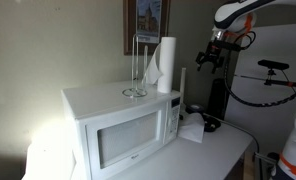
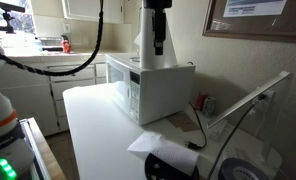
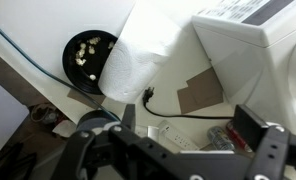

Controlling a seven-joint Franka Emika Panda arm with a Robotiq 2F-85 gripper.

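Note:
High above the counter hangs my gripper (image 1: 210, 60), fingers pointing down, well clear of everything below. The wrist view shows the gripper open, its fingers spread wide with nothing between them. Below it lie a white paper sheet (image 3: 135, 66) and a black pan (image 3: 80, 75) holding several pale crumbs. A white microwave (image 1: 128, 140) stands on the counter. On top of it are a paper towel roll (image 1: 167, 65) and a wire stand (image 1: 135, 91). In exterior view 2 the gripper (image 2: 159, 47) hides part of the roll.
A black plug and cord (image 3: 195, 179) lie near a white power strip (image 3: 175, 136). Part of the arm's cable (image 1: 258, 103) loops beside the arm. The white counter (image 2: 93, 130) in front of the microwave is bare.

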